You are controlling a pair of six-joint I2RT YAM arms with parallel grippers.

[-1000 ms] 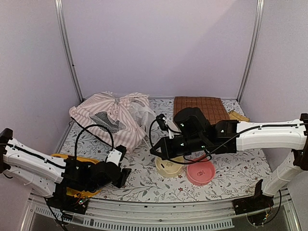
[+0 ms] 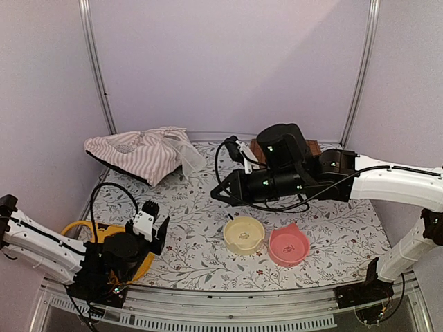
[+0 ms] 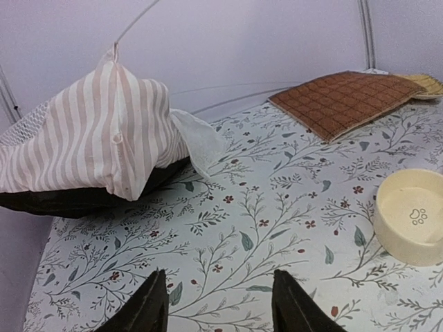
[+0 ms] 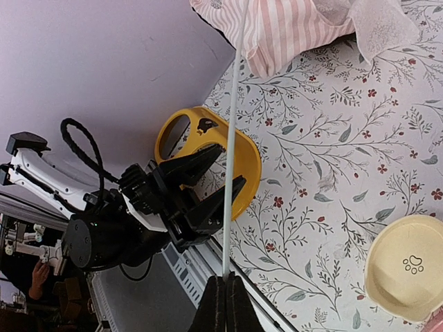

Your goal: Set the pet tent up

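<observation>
The pink-striped tent fabric [image 2: 135,152] lies slumped at the back left on a dark base, with a white mesh flap beside it. My right gripper, raised over the middle of the table, is shut on a thin pale pole [image 4: 231,159], which runs upward across the right wrist view towards the tent. The pole also shows faintly above the tent in the left wrist view. My left gripper stands open at the front left, nothing between its fingers.
A brown quilted mat [image 3: 339,100] lies at the back right. A cream bowl [image 2: 243,234] and pink bowl [image 2: 288,245] sit front right, a yellow object [image 4: 246,190] under the left arm. The middle is clear.
My right gripper has risen and moved back, and the tent has shifted back and left. The left arm has drawn slightly left.
</observation>
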